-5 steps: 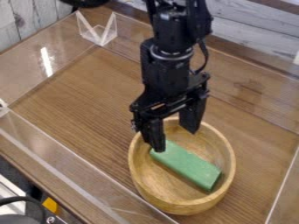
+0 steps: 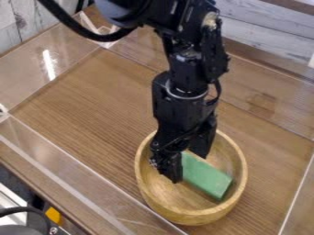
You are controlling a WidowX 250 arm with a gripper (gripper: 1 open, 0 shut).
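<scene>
A round wooden bowl (image 2: 172, 207) sits on the wooden tabletop, a light green block (image 2: 210, 178) lying in it. The black gripper (image 2: 181, 160) reaches down into the bowl from above, open, its fingers over the upper-left end of the block, which they partly hide. Whether they touch it is unclear.
Clear plastic walls edge the table on the left and at the front left. The tabletop left of and behind the bowl is bare. A white wooden wall runs along the back. A cable and a small yellow item lie outside at the lower left.
The gripper has moved down into the bowl over the green block, its fingers now closer together in view than before. The bowl and block look unmoved.
</scene>
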